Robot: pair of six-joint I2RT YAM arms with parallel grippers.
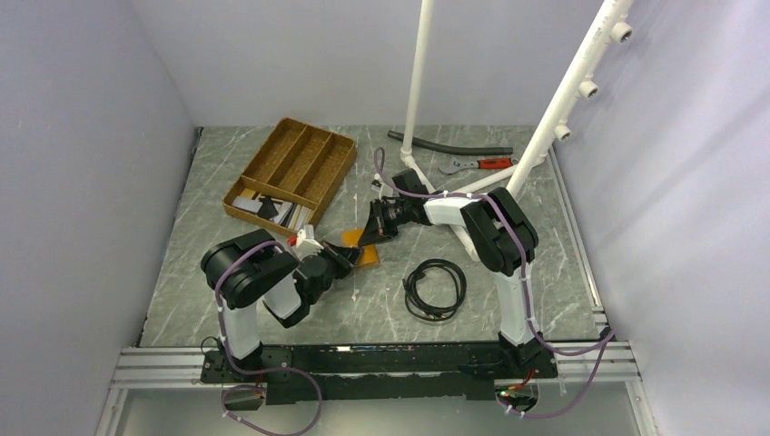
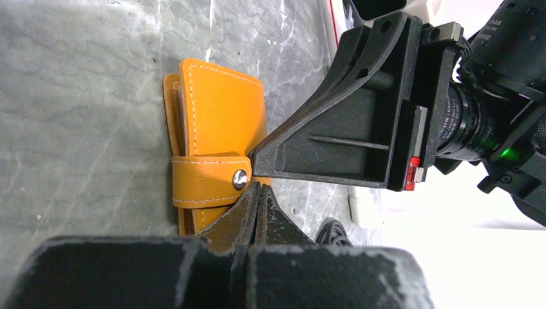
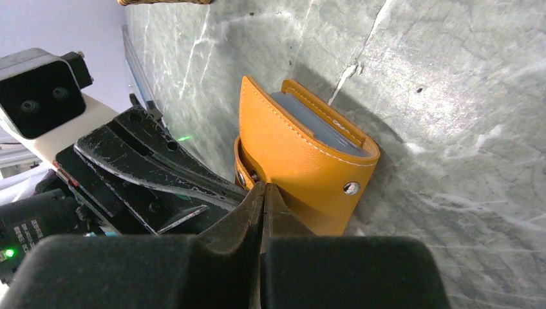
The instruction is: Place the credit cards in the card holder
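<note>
The orange leather card holder stands on the table between the two grippers, partly covered by them in the top view. In the left wrist view its strap crosses the cover, a metal snap near the end; whether it is fastened, I cannot tell. My left gripper is shut at the strap's snap end, nothing visible between its fingers. Against the holder's cover, my right gripper is also shut, with nothing showing between its tips. Greyish sleeves show inside the holder; cards in them cannot be made out.
A brown divided tray at the back left has cards and small items in its front compartment. A coiled black cable lies right of the holder. White pipes and a red-handled wrench are behind the right arm.
</note>
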